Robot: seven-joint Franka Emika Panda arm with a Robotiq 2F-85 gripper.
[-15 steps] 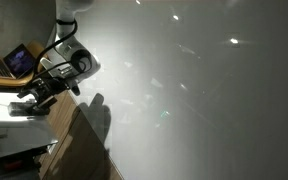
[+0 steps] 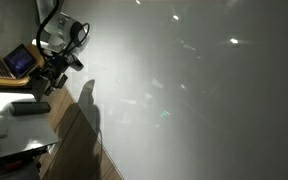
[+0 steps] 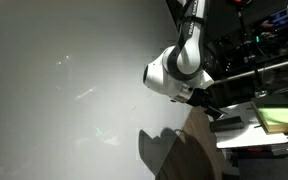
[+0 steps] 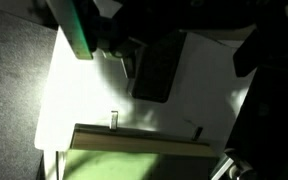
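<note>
A long dark object point(image 2: 30, 107) lies on the white tabletop point(image 2: 29, 129), and the wrist view shows it as a dark rectangle point(image 4: 159, 68). My gripper point(image 2: 53, 86) is raised above the table, up and to the right of that object in exterior view 1, and apart from it. Its fingers look spread, with nothing seen between them. In exterior view 2 the gripper point(image 3: 212, 104) hangs close above the dark object point(image 3: 226, 124). Dark shapes cover the upper part of the wrist view, so the fingertips are hard to make out there.
A light green box or board point(image 3: 281, 116) stands at one side of the table; its pale edge point(image 4: 144, 143) crosses the lower wrist view. An open laptop point(image 2: 20, 62) sits on a wooden surface behind. A large grey-white wall or board point(image 2: 194, 90) borders the workspace.
My gripper has risen and shifted right in exterior view 1, away from the dark object, which now shows uncovered. The object stays on the tabletop.
</note>
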